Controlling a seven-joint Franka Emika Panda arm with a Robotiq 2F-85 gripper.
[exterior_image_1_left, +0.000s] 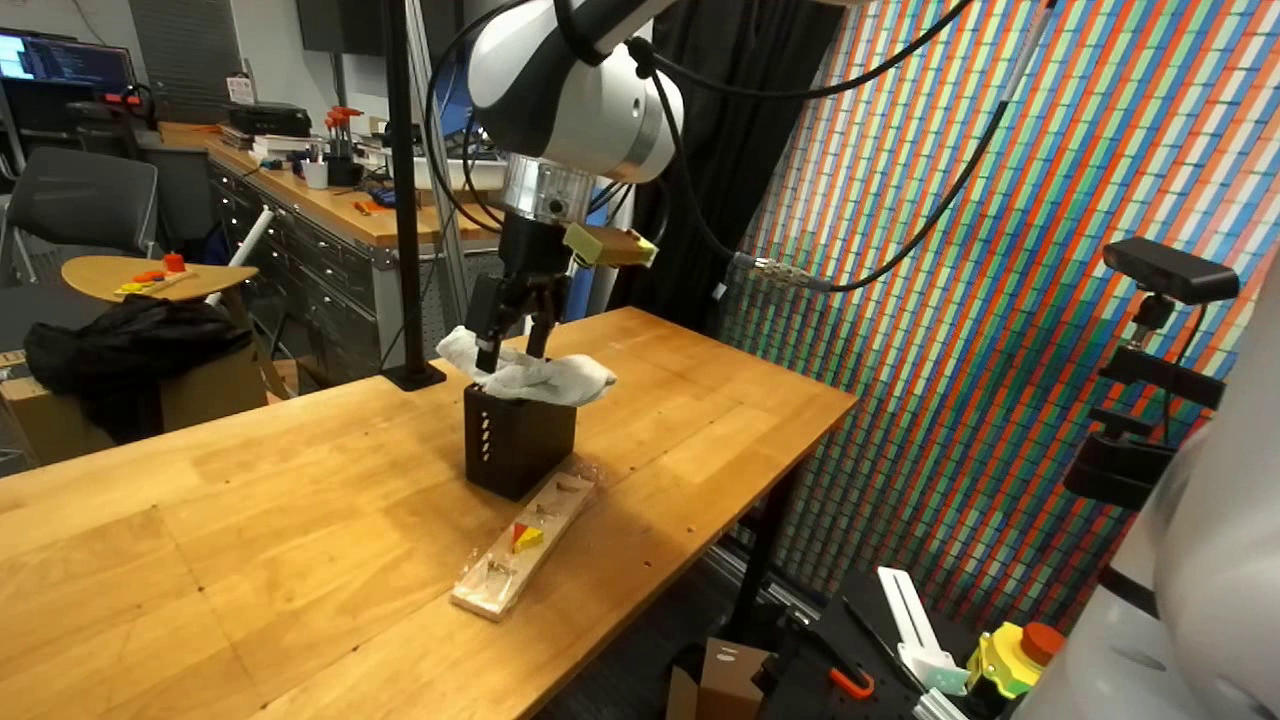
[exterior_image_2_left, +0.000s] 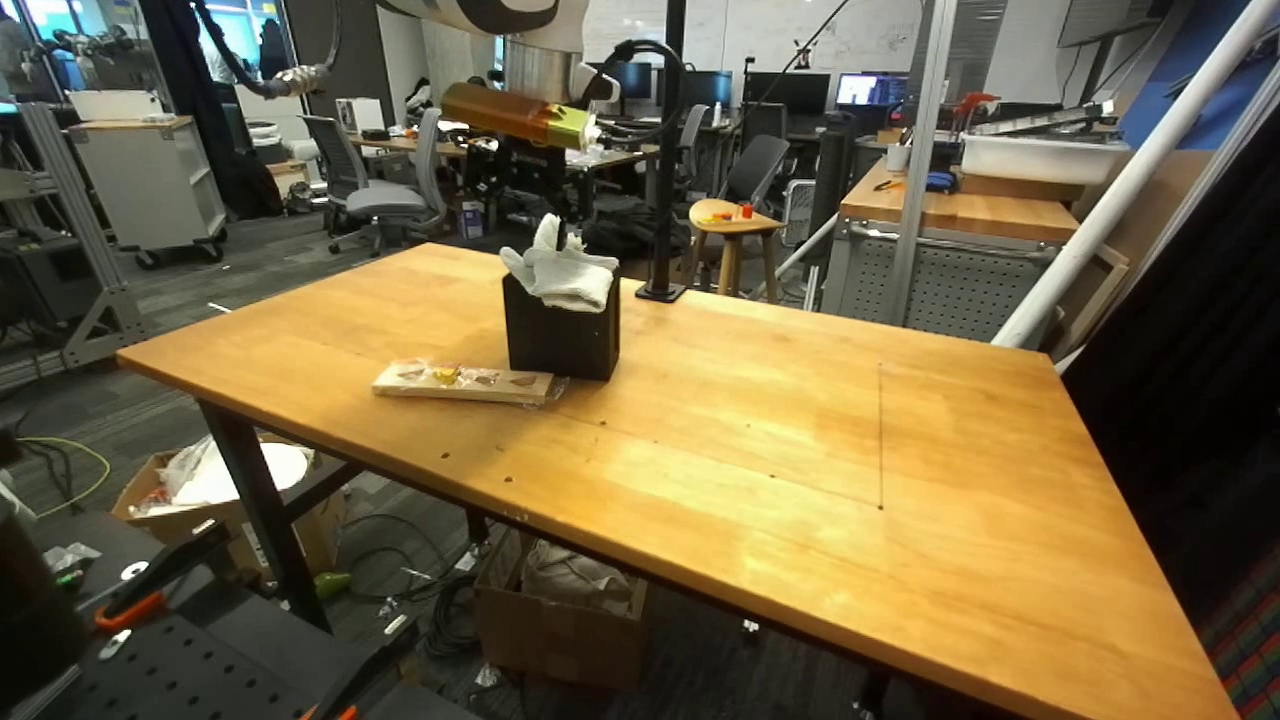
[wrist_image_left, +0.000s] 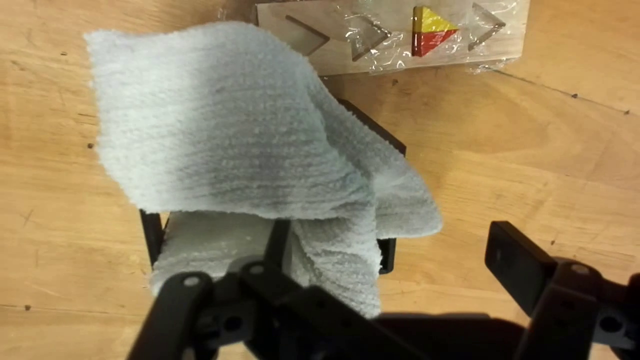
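Observation:
A whitish towel (wrist_image_left: 228, 120) lies draped over the top of a black box (exterior_image_1_left: 518, 442), its ends hanging past the rim. In exterior view 2 the towel (exterior_image_2_left: 564, 274) bunches up above the box (exterior_image_2_left: 561, 334). My gripper stands open over it, fingers spread wide. One finger (wrist_image_left: 277, 243) overlaps the towel in the wrist view, and the other finger (wrist_image_left: 517, 264) is over bare table to the right. From exterior view 1, the gripper (exterior_image_1_left: 513, 348) is just above the cloth; whether a fingertip touches it I cannot tell.
Beside the box is a plastic-wrapped wooden board (exterior_image_1_left: 524, 546) with triangular recesses and a red-and-yellow piece (wrist_image_left: 430, 31). A black post (exterior_image_1_left: 414, 376) rises at the table's far edge. Much of the wooden table (exterior_image_2_left: 768, 408) is bare.

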